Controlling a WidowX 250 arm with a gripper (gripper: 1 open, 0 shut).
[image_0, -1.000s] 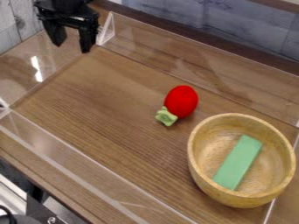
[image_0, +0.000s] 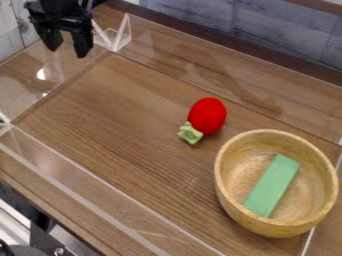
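My gripper (image_0: 64, 32) is at the top-left corner of the camera view, a dark shape above the table, well away from the objects; whether it is open or shut is too small to tell. A red rounded object (image_0: 206, 115) lies near the middle right, with a small light-green piece (image_0: 190, 133) touching its lower left. A round yellow bowl (image_0: 241, 160) sits at the lower right, holding a green rectangular block (image_0: 273, 185).
The wooden table (image_0: 120, 170) is bare across its left and upper middle. Its left edge runs down beside a dark floor at the lower left.
My gripper has moved slightly to the left along the top of the view. The objects on the table stay where they were.
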